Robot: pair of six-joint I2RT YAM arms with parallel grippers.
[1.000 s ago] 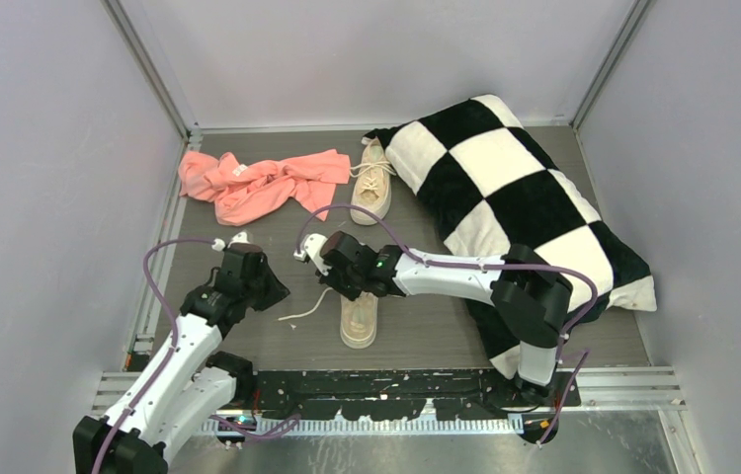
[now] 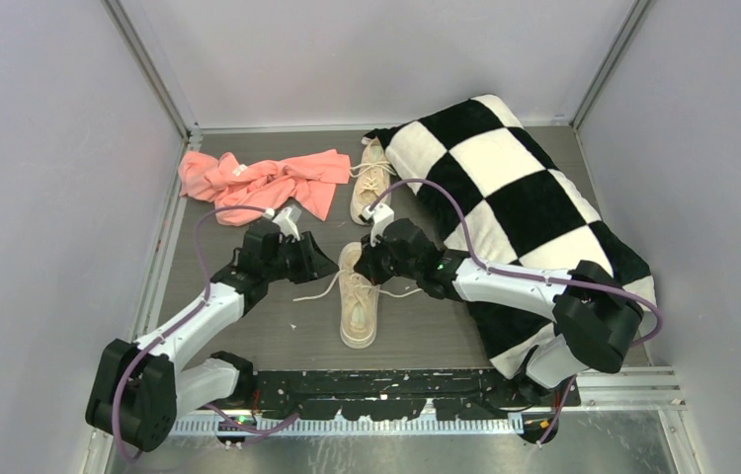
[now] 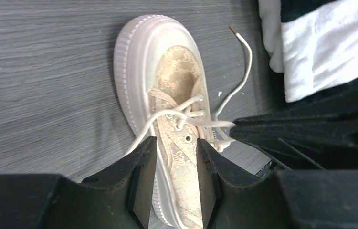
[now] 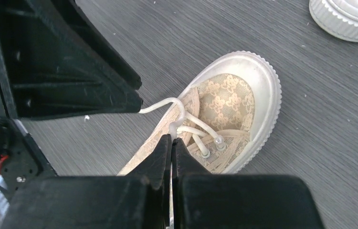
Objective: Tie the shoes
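The near beige lace shoe (image 2: 358, 321) lies lengthwise at the front centre, white laces crossing it and trailing to both sides. My right gripper is shut over it, with white lace (image 3: 205, 123) at its tips. My left gripper stands open left of the shoe, its fingers either side of a gap above the lace and shoe, holding nothing.
A second shoe (image 2: 370, 200) lies behind. A pink cloth (image 2: 258, 183) is at back left; a checkered cushion (image 2: 515, 188) fills the right. Bare floor lies left of the near shoe.
Both arms have moved: the left toward the back and right, closer to the shoe; the right gripper rightward, uncovering more of the shoe.
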